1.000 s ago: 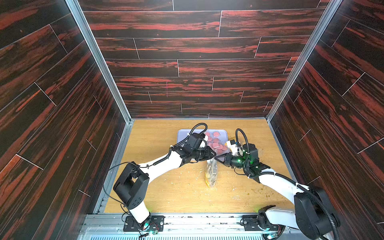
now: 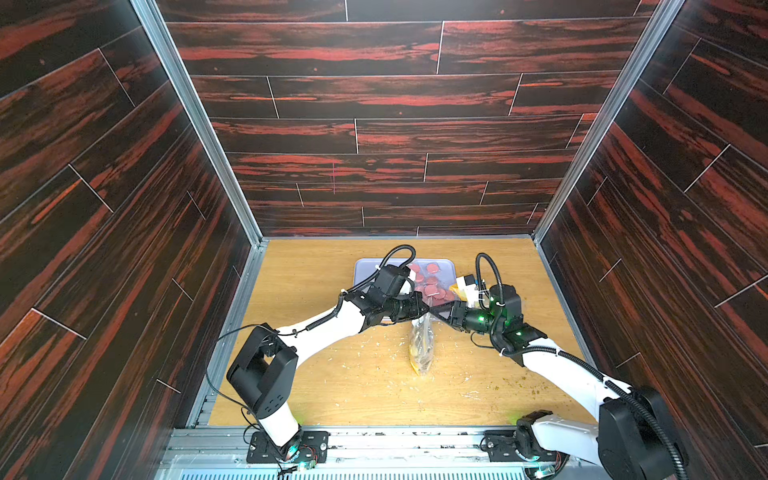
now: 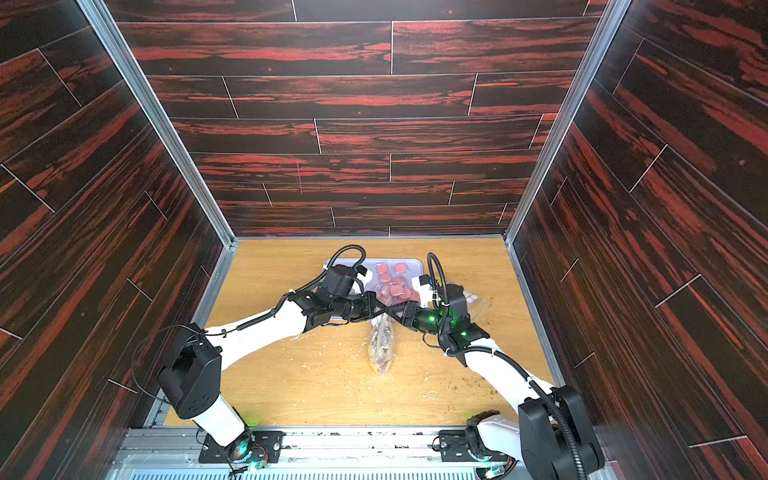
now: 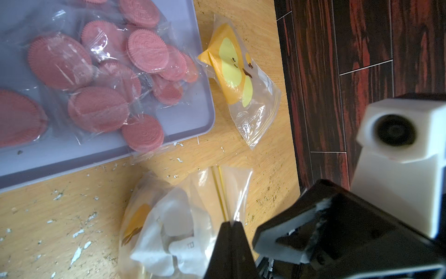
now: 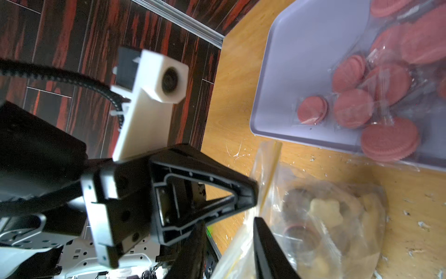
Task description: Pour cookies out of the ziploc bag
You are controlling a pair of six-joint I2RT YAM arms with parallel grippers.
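Observation:
The clear ziploc bag (image 2: pixel 421 349) of cookies hangs below the two grippers, in front of the tray. In the left wrist view, my left gripper is shut on the bag's top edge beside its yellow zip strip. The right wrist view shows pale and dark cookies (image 5: pixel 327 211) through the film. My right gripper stands open there, with film of the bag's mouth passing between its fingers. Its tips are close to the left gripper's. How far the zip is parted cannot be told.
A lilac tray (image 5: pixel 297 51) with several wrapped pink cookies (image 4: pixel 58 60) lies just behind the bag. To the tray's right rests another clear bag with a yellow print (image 4: pixel 232 69). White crumbs dot the table (image 2: pixel 296 280), whose left side is clear.
My right gripper has shifted slightly to the right and its wrist has turned a little. The left arm holds its place, and the bag has barely moved.

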